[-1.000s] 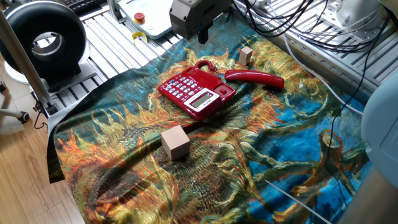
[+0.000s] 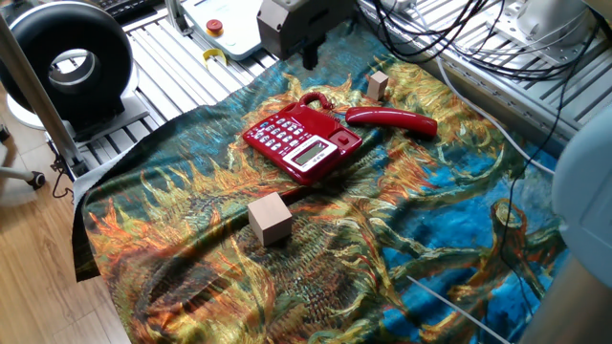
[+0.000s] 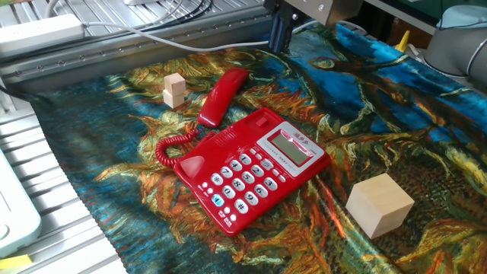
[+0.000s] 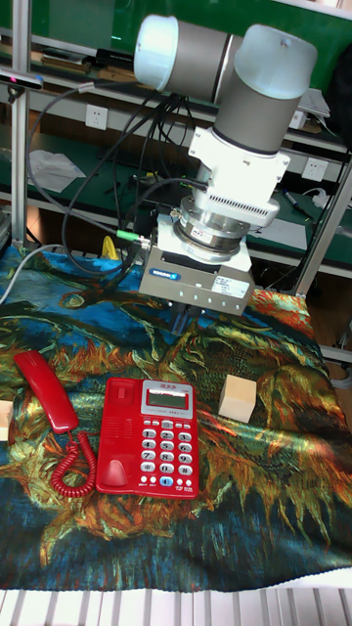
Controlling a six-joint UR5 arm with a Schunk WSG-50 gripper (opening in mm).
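A red corded telephone (image 3: 251, 171) lies flat on the patterned cloth, with its keypad and small display facing up. Off its cradle, the red handset (image 2: 392, 121) rests on the cloth beside the base, joined to it by a coiled cord (image 3: 172, 151). My gripper (image 4: 186, 319) hangs over the cloth, apart from the phone and handset. Its dark fingers point down and look close together, but whether they are open or shut is unclear. In the second exterior view only part of the gripper (image 3: 281, 34) shows, at the top edge.
One larger wooden block (image 2: 270, 220) sits on the cloth near the phone's display end. Two small stacked blocks (image 3: 174, 90) stand near the handset. Black cables (image 2: 430, 38) run along the frame at the back. Bare cloth surrounds the phone.
In the first exterior view my gripper has shifted very slightly left and lower. The phone, handset and blocks stay where they were.
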